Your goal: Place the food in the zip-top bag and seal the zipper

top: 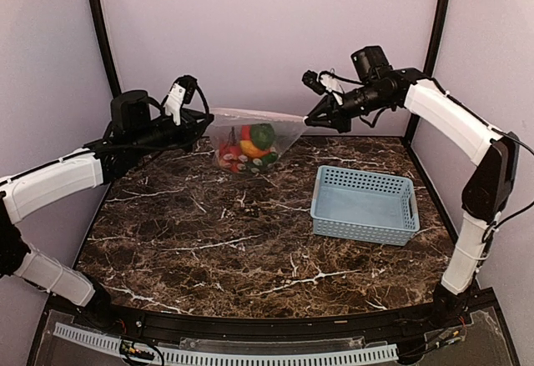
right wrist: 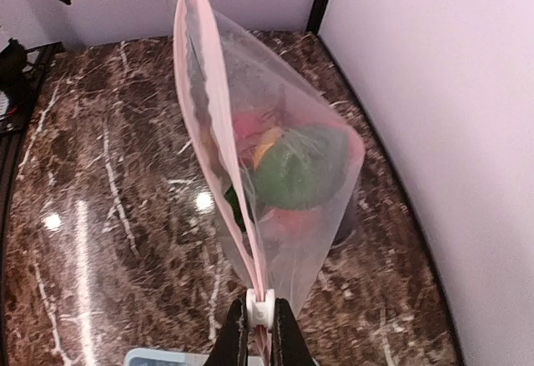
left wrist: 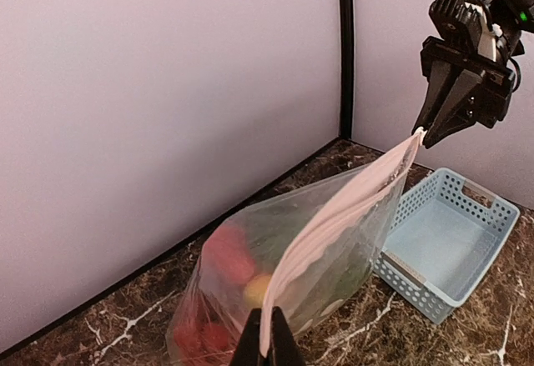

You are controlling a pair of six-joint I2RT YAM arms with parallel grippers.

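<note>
A clear zip top bag (top: 288, 128) with a pink top strip hangs between my two grippers at the back of the table. Inside it lie several play foods: a green pepper-like piece (right wrist: 304, 166), a yellow-orange piece (top: 250, 148) and red ones (left wrist: 228, 252). My left gripper is shut on the strip at one top corner. At the other corner my right gripper is shut on the strip, with a white zipper slider (right wrist: 260, 306) at its fingertips. Between the grippers the strip's two edges look slightly apart in the right wrist view.
A light blue basket (top: 365, 230), empty, stands on the right of the dark marbled table. The table's front and middle are bare. Behind the bag rises a pale back wall (top: 275, 32).
</note>
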